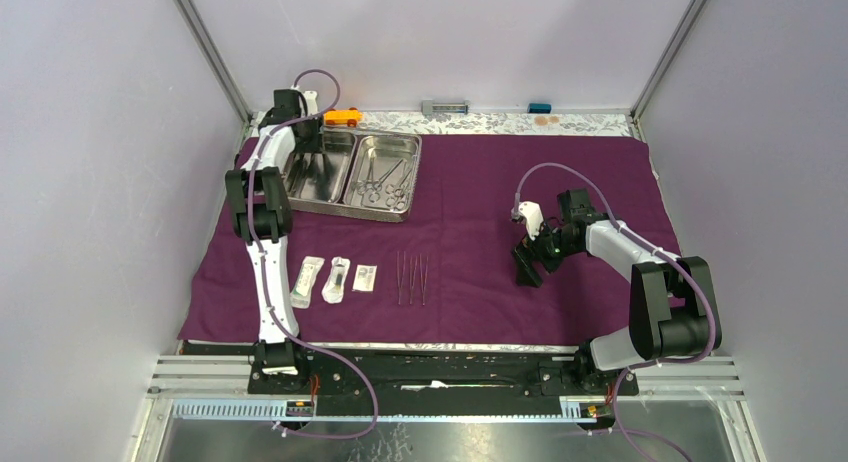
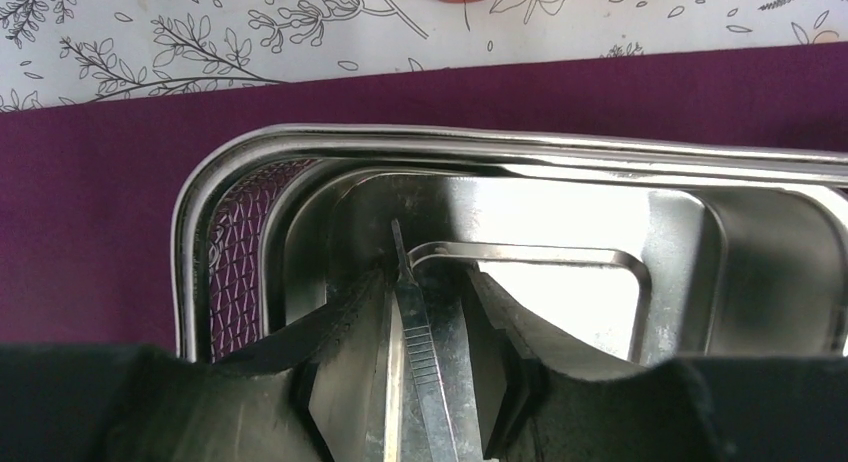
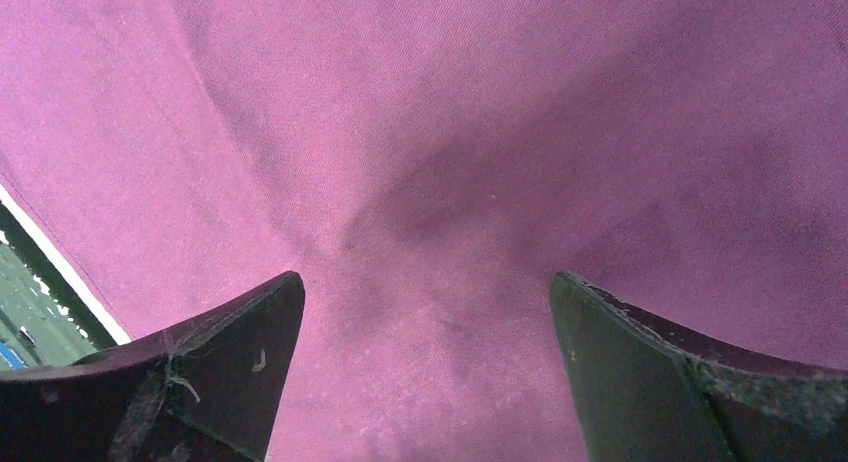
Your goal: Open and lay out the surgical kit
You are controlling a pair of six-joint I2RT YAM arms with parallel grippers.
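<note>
A metal tray (image 1: pixel 345 211) with two compartments rests at the back left of the purple cloth. Over its left compartment my left gripper stands open. A slim silver handle with ridges (image 2: pixel 418 334), likely a scalpel handle, lies between the fingers; its near end runs out of the left wrist view. Scissor-like tools (image 1: pixel 387 187) fill part of the right compartment. On the cloth lie two long packets (image 1: pixel 306 282), a small square packet (image 1: pixel 365 278) and several thin metal tools (image 1: pixel 412 280) side by side. My right gripper is open above bare cloth.
An orange toy car (image 1: pixel 342 116) sits just behind the tray, with a grey block (image 1: pixel 444 108) and a blue block (image 1: pixel 540 108) farther right along the back edge. The cloth (image 1: pixel 480 212) is bare between the tray and the right arm.
</note>
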